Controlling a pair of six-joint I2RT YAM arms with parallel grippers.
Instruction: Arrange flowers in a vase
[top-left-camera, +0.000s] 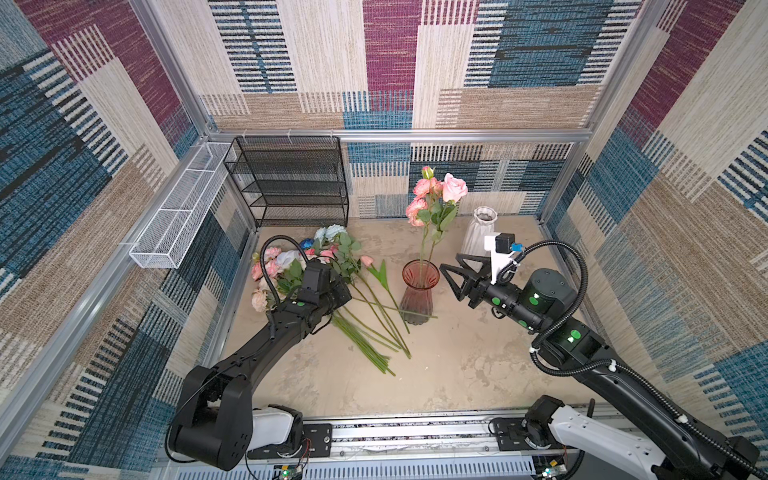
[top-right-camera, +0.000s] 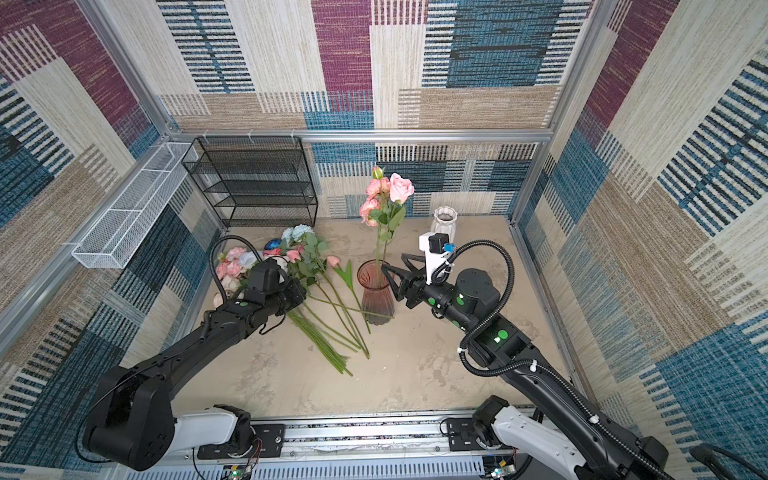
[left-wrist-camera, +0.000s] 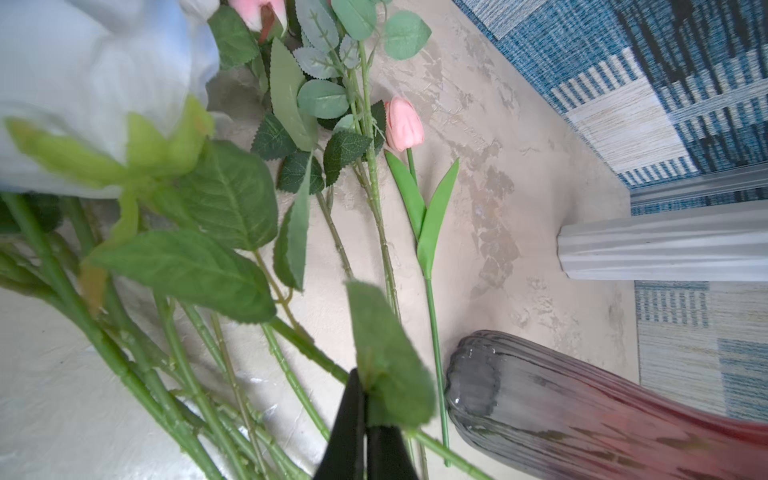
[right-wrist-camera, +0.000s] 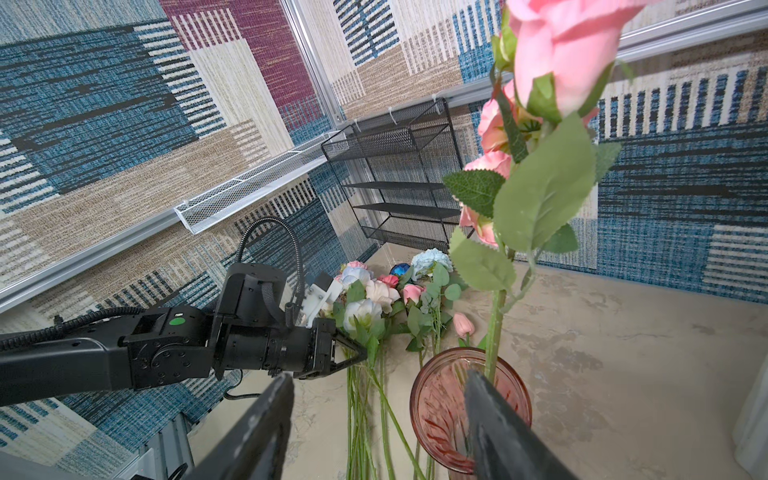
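Observation:
Pink roses (top-left-camera: 450, 188) stand in the red-grey glass vase (top-left-camera: 417, 304). The other flowers (top-right-camera: 276, 264) lie piled at the left, with a pink tulip (left-wrist-camera: 404, 124) and long stems. My left gripper is shut at the pile, below a white flower (left-wrist-camera: 96, 88); a leaf covers its tips and a green stem crosses there, so what is between the fingers is hard to tell. My right gripper (top-left-camera: 448, 272) stands open beside the vase, nothing between its fingers.
A white vase (top-left-camera: 483, 224) stands behind the right gripper. A black wire rack (top-left-camera: 288, 188) and white wire basket (top-left-camera: 176, 216) are at the back left. The table's front is fairly clear.

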